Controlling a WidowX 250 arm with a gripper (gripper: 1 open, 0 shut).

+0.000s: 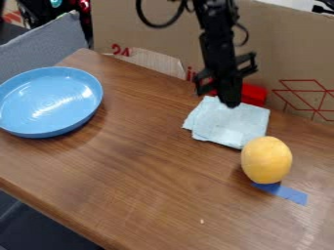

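My black gripper [229,95] is lowered over the back of a folded pale cloth [225,123], in front of a red block [255,95] that it partly hides. It looks shut, blurred by motion, with nothing visible between its fingers; whether it touches the cloth I cannot tell. A yellow oval object [267,160] lies at the right, just in front of the cloth, and a blue plate [50,102] is at the left.
A cardboard sheet [163,29] stands along the back of the wooden table [137,186]. A blue tape strip [290,195] is beside the yellow object. The centre and front of the table are clear.
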